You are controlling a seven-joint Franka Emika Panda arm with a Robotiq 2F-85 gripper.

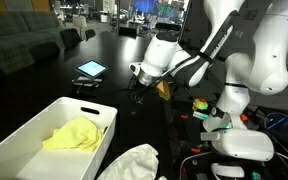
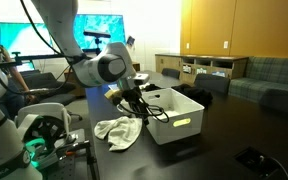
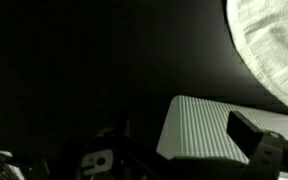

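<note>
My gripper hangs over the dark table, just to the right of the white box's far end in exterior view 1. The wrist view shows its black fingers set wide apart, open and with nothing between them. Inside the white box lies a crumpled yellow cloth. A white cloth lies spread on the table beside the box; part of the white cloth fills the upper right of the wrist view.
A tablet with a lit blue screen rests on the table beyond the box. Bare dark table stretches in front of the box in exterior view 2. A pale ribbed surface shows low in the wrist view; what it belongs to I cannot tell.
</note>
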